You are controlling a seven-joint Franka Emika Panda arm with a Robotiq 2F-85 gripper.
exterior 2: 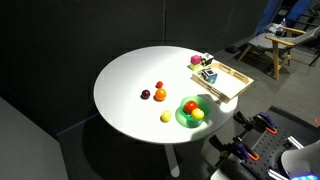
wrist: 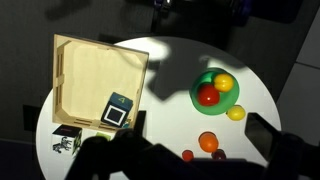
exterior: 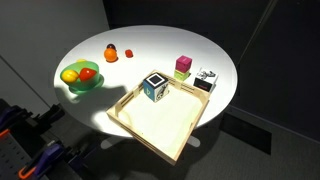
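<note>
My gripper hangs high above the white round table, its dark fingers [wrist: 264, 136] spread wide with nothing between them. A green bowl [exterior: 84, 88] holds a red and a yellow-orange fruit. The shallow wooden tray [wrist: 72, 82] has one patterned cube [wrist: 117, 110] inside, in a corner area. Behind the tray in the first exterior view, a pink block [exterior: 184, 63] sits above a green one [exterior: 181, 75]. Beside them stands a black-and-white block [exterior: 206, 79]. No object touches the gripper.
Loose on the table are an orange [exterior 2: 158, 95], a dark plum-like fruit [exterior 2: 145, 94], a small red fruit [exterior 2: 159, 85] and a yellow fruit [exterior 2: 166, 116] near the bowl. The table's far left, in the second exterior view, is clear.
</note>
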